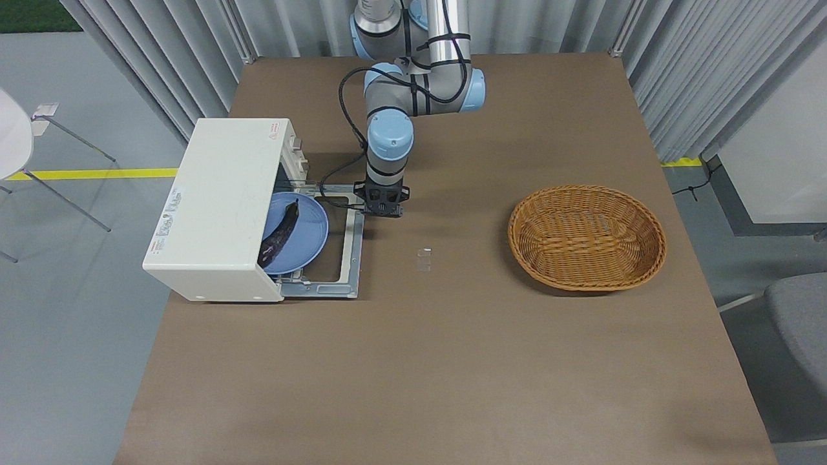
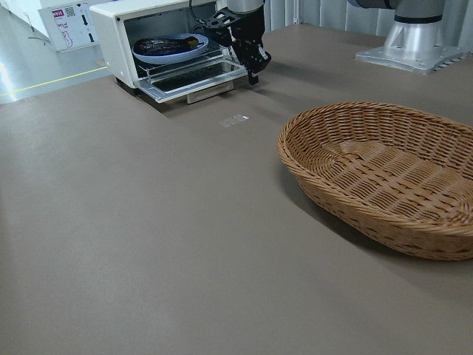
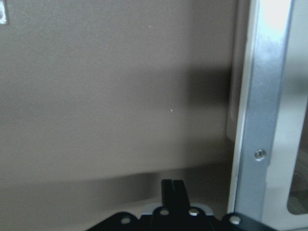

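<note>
A white toaster oven [image 1: 209, 201] stands on the table with its door [image 1: 349, 256] folded down. Inside, a blue plate [image 1: 306, 244] holds a dark eggplant [image 1: 279, 232]; both also show in the left view. My gripper [image 1: 381, 208] is low at the door's outer edge. In the wrist view its black fingertips [image 3: 172, 187] are together, with nothing visible between them, beside the door's metal edge [image 3: 260, 120].
A wicker basket [image 1: 586, 236] sits on the right side of the table. The table's centre and front are clear, apart from small clear tape patches [image 1: 424, 259] near the middle.
</note>
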